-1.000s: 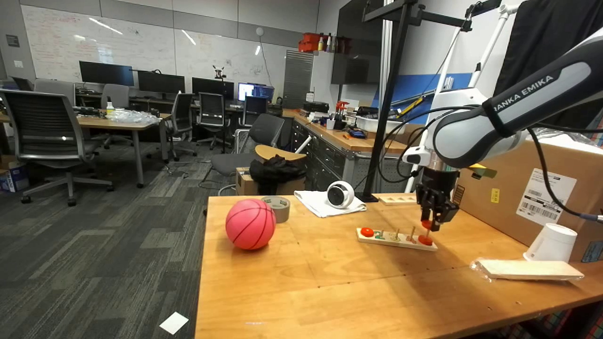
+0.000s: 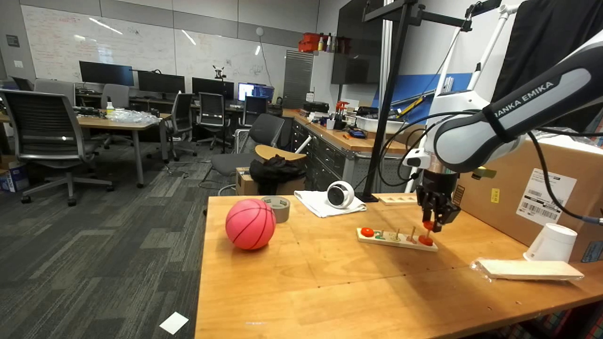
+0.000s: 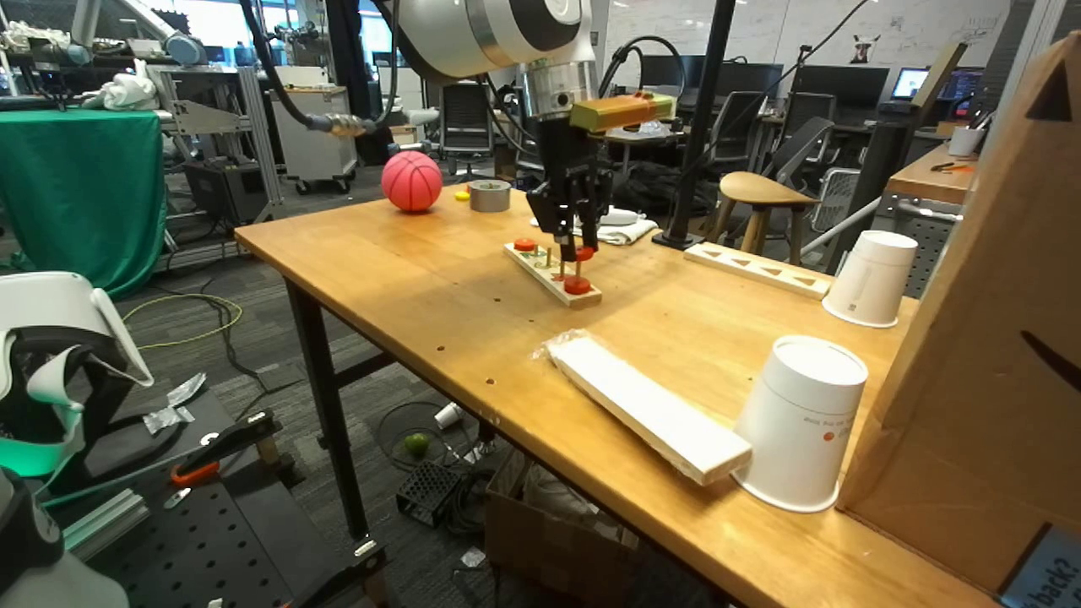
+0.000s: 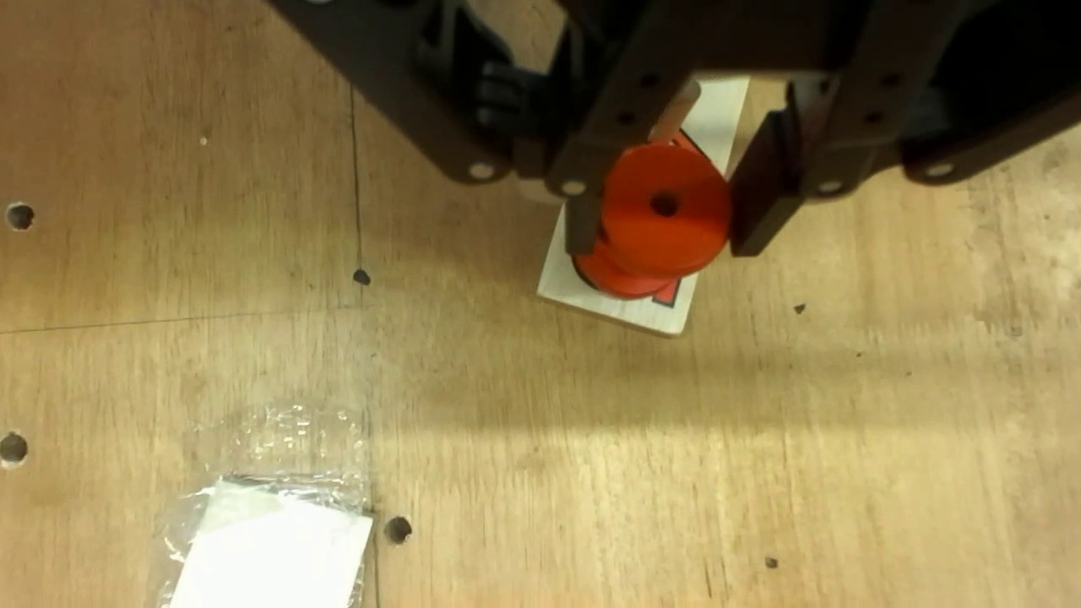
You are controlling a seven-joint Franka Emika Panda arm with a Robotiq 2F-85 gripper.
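A wooden peg board [image 2: 390,242] lies on the table, with a red ring [image 2: 367,232] at one end and another red ring [image 3: 577,287] low on the peg at the opposite end. Above that second ring, my gripper is shut on a red ring [image 4: 676,228]. In the wrist view the held ring sits between both fingers and partly covers the lower one. It hangs at the upper part of the end peg, clear of the ring below; whether the peg runs through its hole cannot be told. Between the ends, several bare pegs [image 2: 397,234] stand upright.
A pink ball [image 2: 250,224], a tape roll [image 2: 277,208] and a white cloth [image 2: 322,204] are farther along the table. A wrapped wooden piece [image 3: 649,405], white cups [image 3: 806,420] and a cardboard box [image 3: 963,385] stand on the other side. The table's front middle is free.
The gripper and its red ring have shifted very slightly to the right in exterior view 1. The board and its other rings look unmoved.
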